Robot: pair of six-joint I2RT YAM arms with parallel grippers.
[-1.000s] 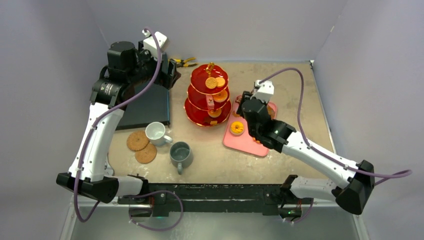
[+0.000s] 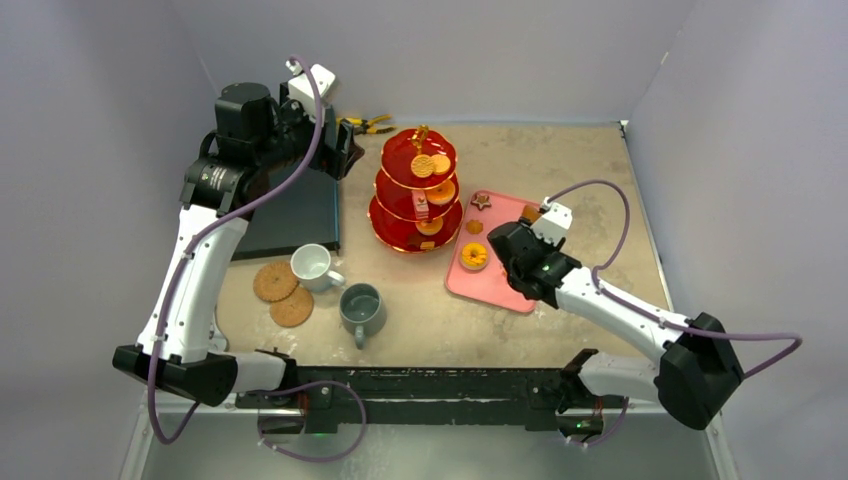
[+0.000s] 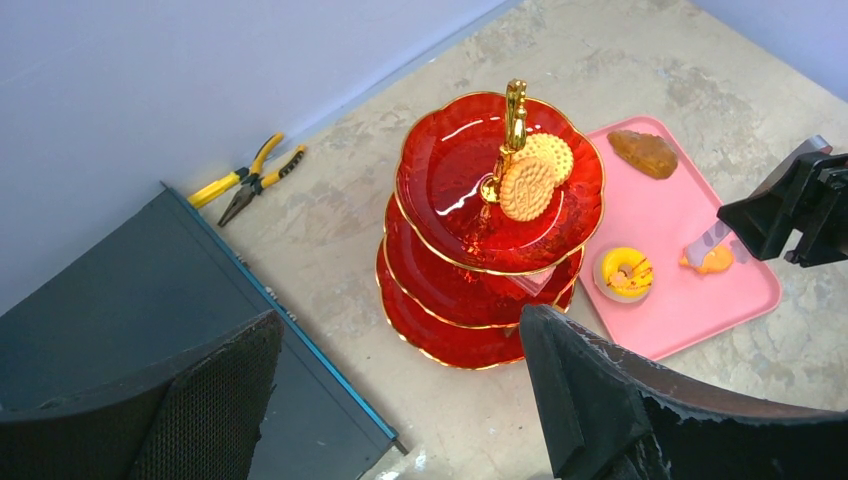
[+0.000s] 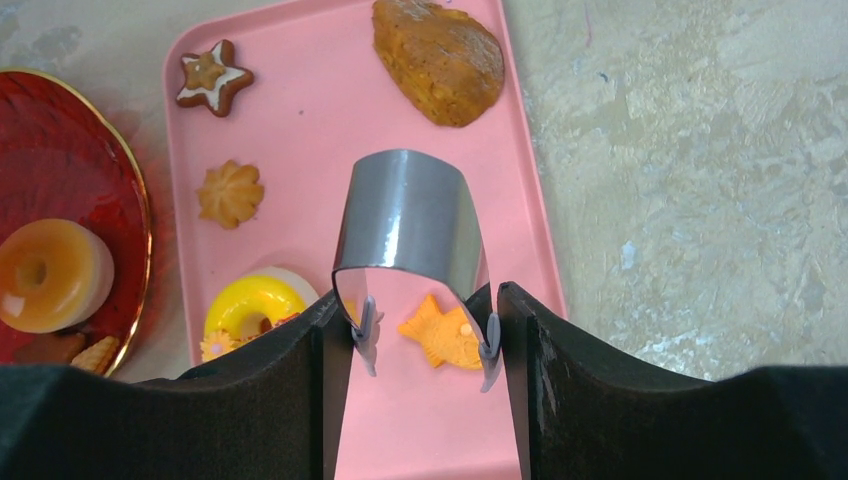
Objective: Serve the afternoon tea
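A red three-tier stand (image 2: 395,225) carries biscuits and pastries. Beside it lies a pink tray (image 2: 470,289) with a star biscuit (image 4: 214,80), a flower pastry (image 4: 229,194), a yellow donut (image 3: 622,275), a fish-shaped biscuit (image 4: 448,336) and a brown pastry (image 4: 438,65). My right gripper hangs over the tray, part open, above the fish biscuit, with metal tongs held between its fingers. My left gripper stands open and empty, high up left of the stand.
A white cup (image 2: 309,264), a grey mug (image 2: 362,306) and round mats (image 2: 275,283) are at the front left. A dark board (image 2: 291,220) and yellow pliers (image 3: 260,175) lie at the back left. Bare table lies right of the tray.
My right arm has swung right and toward the front over the tray, away from the star biscuit's end. The left arm has not moved.
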